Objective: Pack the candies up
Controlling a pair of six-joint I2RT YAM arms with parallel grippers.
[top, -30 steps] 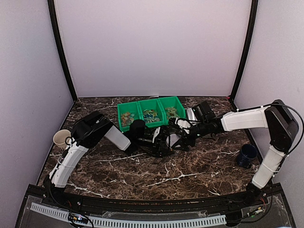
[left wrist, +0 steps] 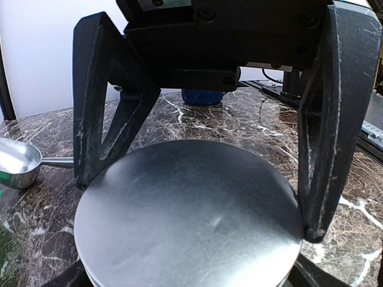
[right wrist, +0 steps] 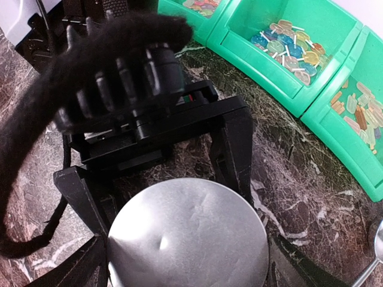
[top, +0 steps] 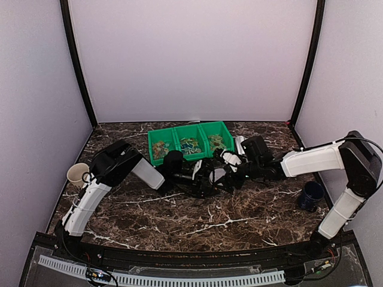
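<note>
A green bin (top: 174, 136) at the back holds candies in three compartments. In front of it, my left gripper (top: 206, 179) and right gripper (top: 230, 170) meet at a pale metallic thing (top: 218, 174). In the left wrist view a round silver disc (left wrist: 191, 209) fills the space between the widely open fingers, which stand at either side of its edge. The right wrist view likewise has a silver disc (right wrist: 188, 233) between open fingers. What lies beneath the discs is hidden, and a firm hold does not show.
A metal scoop (left wrist: 19, 162) lies on the dark marble table beside the bin. A white cup (top: 78, 174) stands at the far left, a dark blue cup (top: 311, 196) at the right. The front of the table is clear.
My right arm and gripper have shifted slightly toward the front, staying near the metallic thing. The left arm, bin and cups have not visibly moved.
</note>
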